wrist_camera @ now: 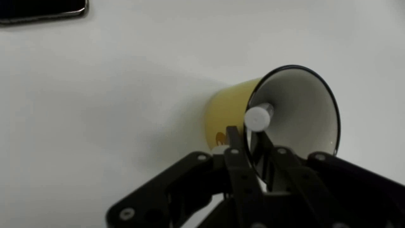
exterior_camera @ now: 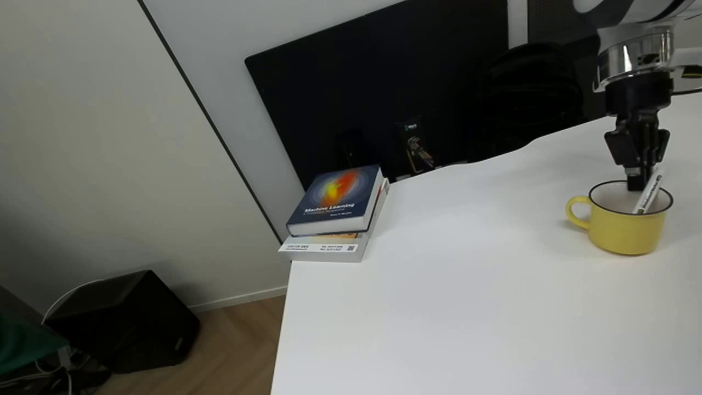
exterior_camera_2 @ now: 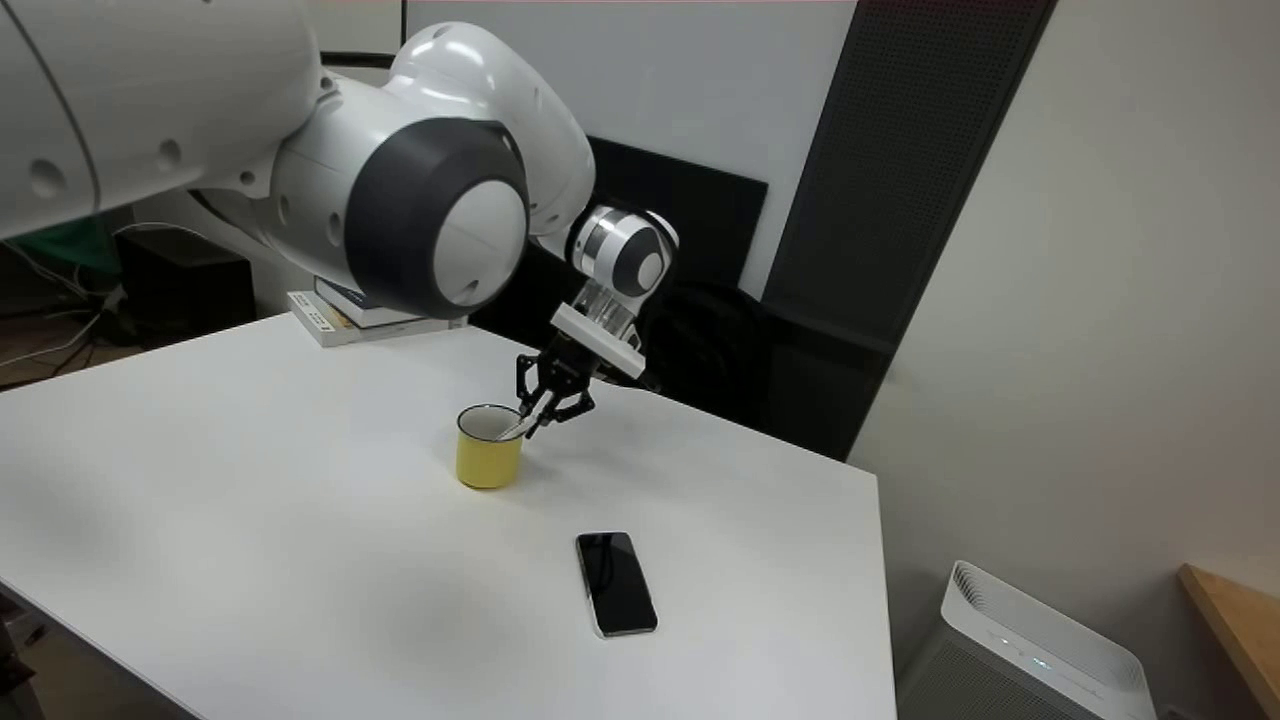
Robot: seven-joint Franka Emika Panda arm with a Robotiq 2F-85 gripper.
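Observation:
A yellow mug (exterior_camera: 625, 230) with a dark rim stands on the white table at the right of exterior view 1. A white marker (exterior_camera: 649, 193) leans inside it, its upper end above the rim; in the wrist view its round white end (wrist_camera: 257, 119) faces the camera. My gripper is shut on the mug's rim, one finger outside the yellow wall and the other inside the mug, close beside the marker. From exterior view 2, the gripper (exterior_camera_2: 529, 422) reaches the mug (exterior_camera_2: 486, 462) at its right edge. The fingertip inside is partly hidden.
A black phone (exterior_camera_2: 617, 583) lies on the table, well apart from the mug. Two stacked books (exterior_camera: 335, 204) sit at the table's far left corner in exterior view 1. The table (exterior_camera: 447, 296) between books and mug is clear.

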